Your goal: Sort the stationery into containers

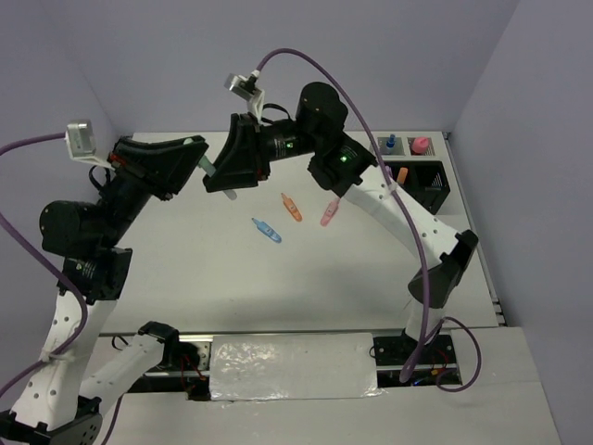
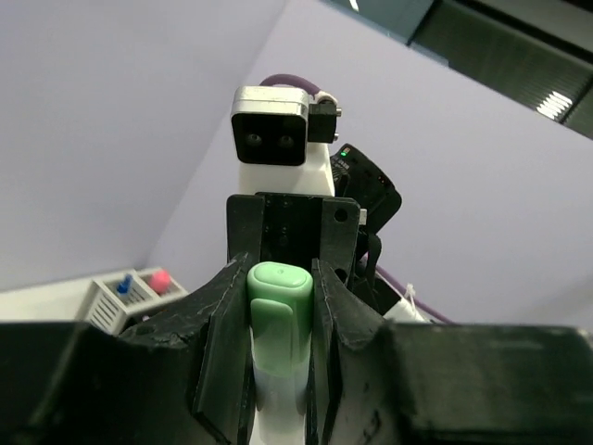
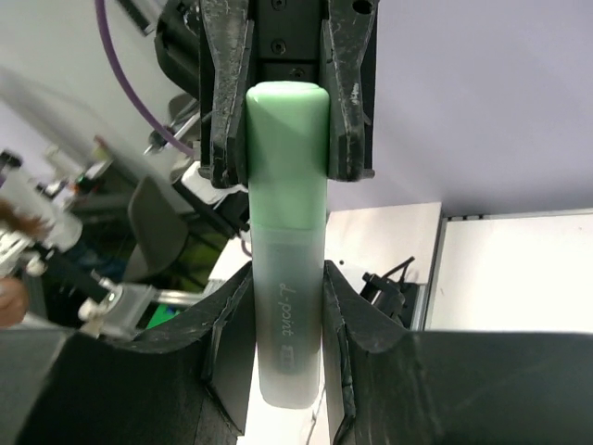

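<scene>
A green-capped correction pen (image 3: pixel 285 241), its lower part frosted, is held in the air between both grippers, above the table's back left. My left gripper is shut on it, as is my right gripper. In the top view a blue marker (image 1: pixel 266 230), an orange marker (image 1: pixel 291 207) and a pink marker (image 1: pixel 330 212) lie on the table (image 1: pixel 278 287). At the back right a black box (image 1: pixel 428 185) holds an orange item, and beside it a grey organiser (image 2: pixel 104 306) holds blue and pink items.
The right arm reaches over the table's right side, partly covering the containers. The front and middle of the tabletop are clear apart from the three markers. Walls stand close behind and at both sides.
</scene>
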